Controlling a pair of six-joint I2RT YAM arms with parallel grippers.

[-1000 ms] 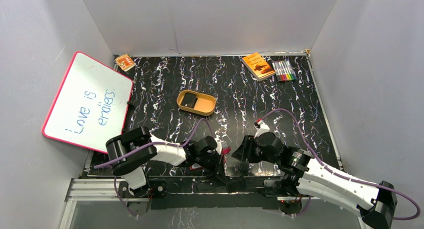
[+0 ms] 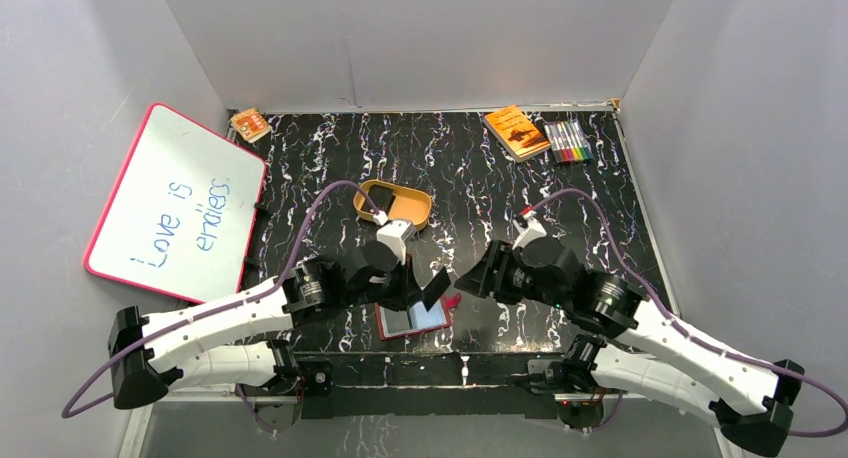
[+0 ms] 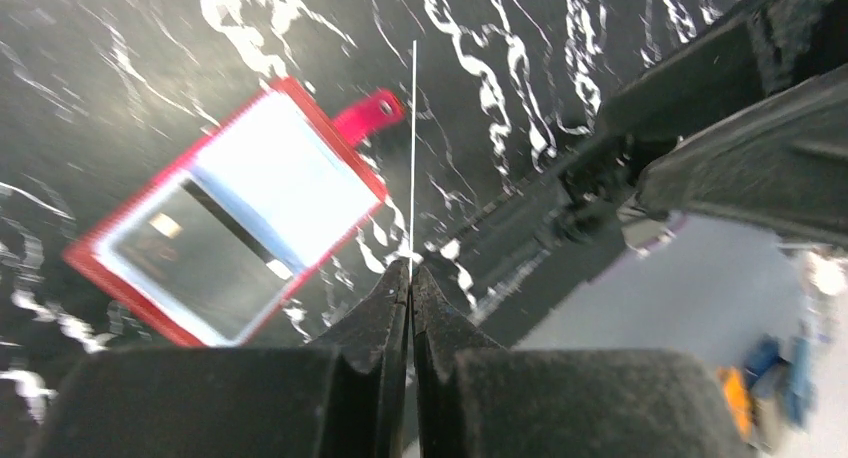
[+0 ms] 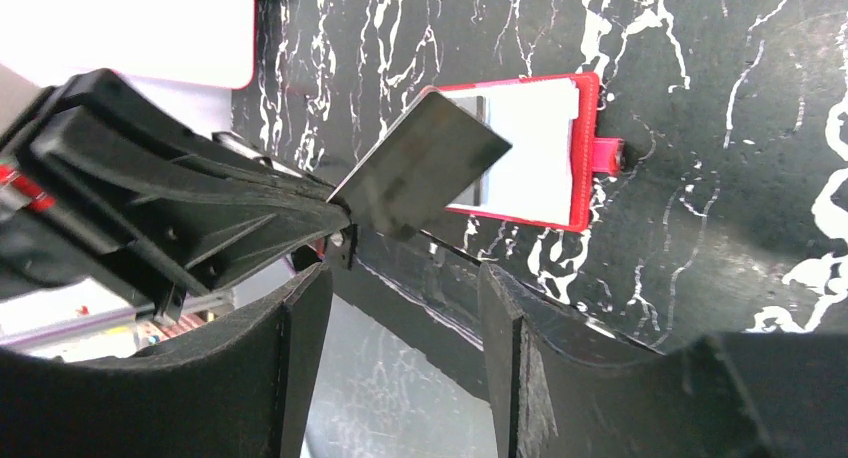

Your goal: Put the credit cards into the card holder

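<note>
A black card (image 4: 420, 168) is gripped along one edge by my left gripper, whose fingers are shut. In the left wrist view the card (image 3: 413, 148) appears edge-on, as a thin line rising from the fingertips. Below it on the table, the red-rimmed card holder (image 3: 290, 98) lies open, with a dark card (image 3: 195, 253) in one part and a pale, empty-looking area beside it. My right gripper is part open to the right of the held card, with nothing between its fingers.
A yellow tray (image 2: 425, 210) farther back contains a dark object (image 2: 381, 197). A whiteboard (image 2: 180, 203) leans at the left. An orange book (image 2: 516, 132) and several markers (image 2: 568, 142) lie at the back right.
My left arm has swung back from the front edge, bringing the card up over the holder's right side. The right gripper has moved up by about 10 cm.
</note>
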